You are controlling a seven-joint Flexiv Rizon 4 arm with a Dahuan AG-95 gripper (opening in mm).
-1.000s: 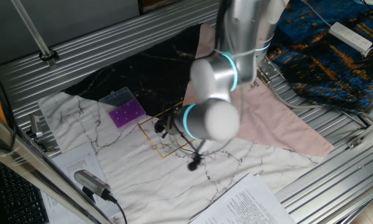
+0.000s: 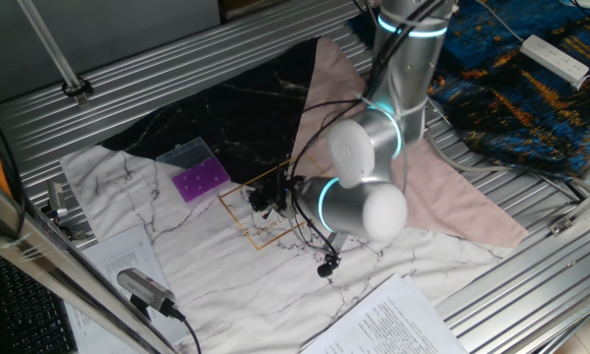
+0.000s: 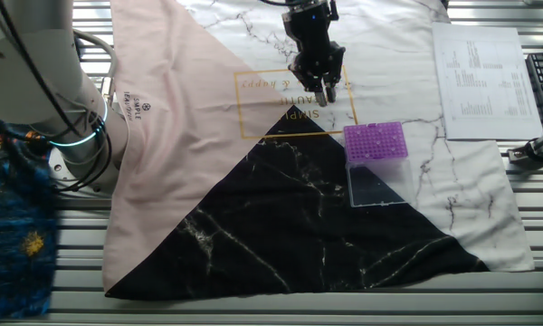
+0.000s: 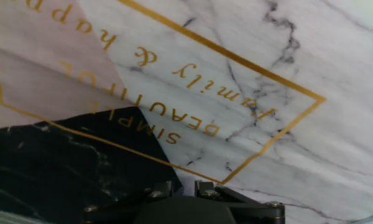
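Note:
My gripper (image 3: 326,96) hangs above the gold-framed lettering on the cloth, pointing down. In the wrist view its two dark fingertips (image 4: 208,188) stand a little apart, with nothing visible between them. A purple rack-like box (image 3: 376,141) with a grid of holes lies on the cloth beside the gold frame, clear of the gripper. Its transparent lid (image 3: 378,186) spreads open over the black part. From the other exterior side, the same purple box (image 2: 202,181) appears left of the gripper (image 2: 259,205), whose fingers are hard to make out there.
The marble, black and pink cloth (image 3: 176,136) covers the table, mostly bare around the box. Printed sheets (image 2: 388,320) lie at its near edge. A camera on a stand (image 2: 146,288) and a keyboard (image 2: 20,305) occupy the left side.
Over the last second the arm has shifted right in exterior view 1, carrying the gripper slightly away from the purple box. The box has stayed put.

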